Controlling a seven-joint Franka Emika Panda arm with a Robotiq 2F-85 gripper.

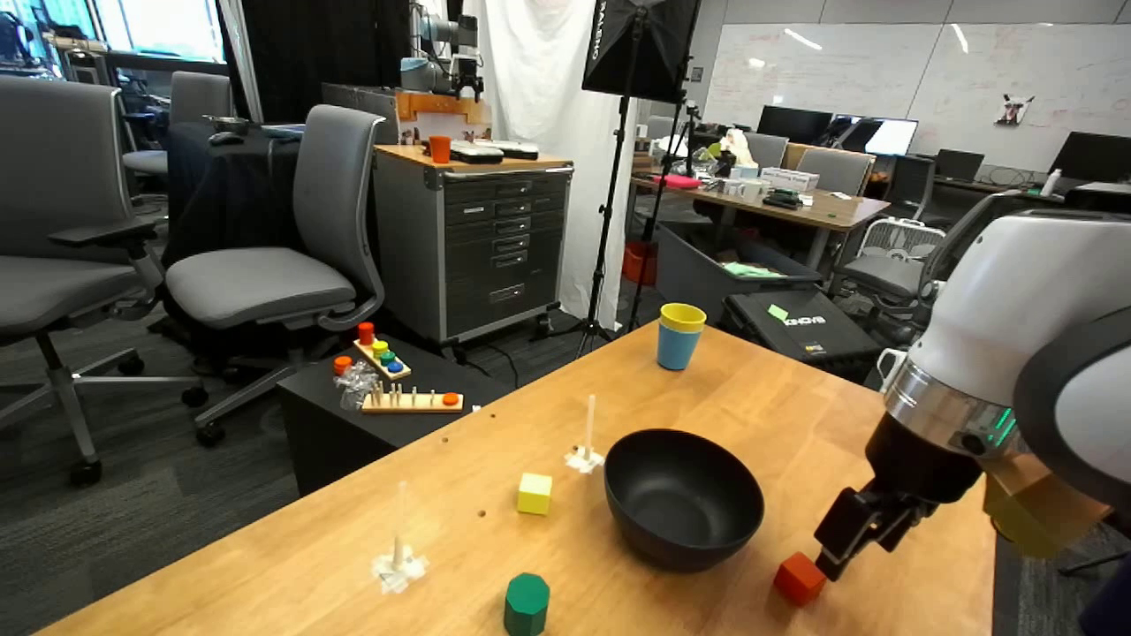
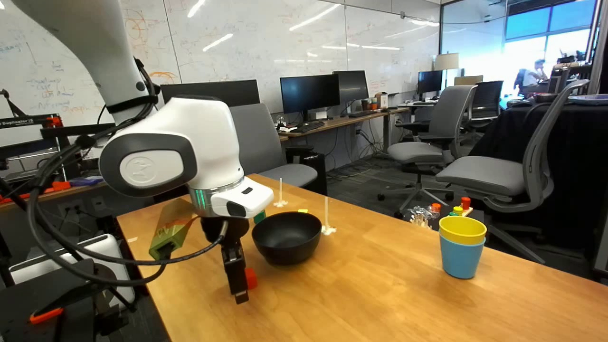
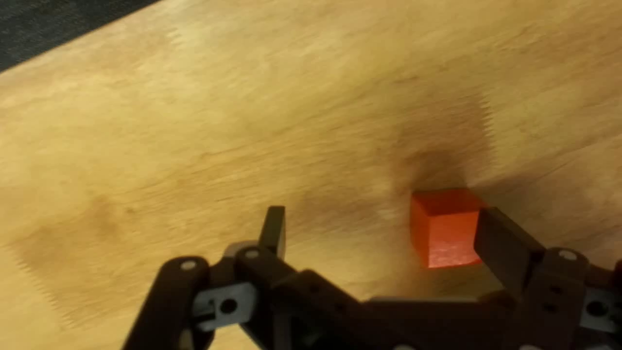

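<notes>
An orange-red cube (image 1: pixel 800 579) rests on the wooden table, to the right of a black bowl (image 1: pixel 684 498). My gripper is open, low over the table. In the wrist view the cube (image 3: pixel 452 239) lies inside the gap, close against the right finger (image 3: pixel 506 248), which hides its right edge; bare table shows between it and the left finger. From the other side, the cube (image 2: pixel 251 277) is partly hidden behind the gripper. The bowl (image 2: pixel 286 238) looks empty in exterior view 1.
Left of the bowl are a yellow cube (image 1: pixel 535 494), a green block (image 1: pixel 526 604) and two thin upright pegs, one the near peg (image 1: pixel 398 541). Stacked yellow and blue cups (image 1: pixel 679 337) stand at the back. The table's right side is mostly clear.
</notes>
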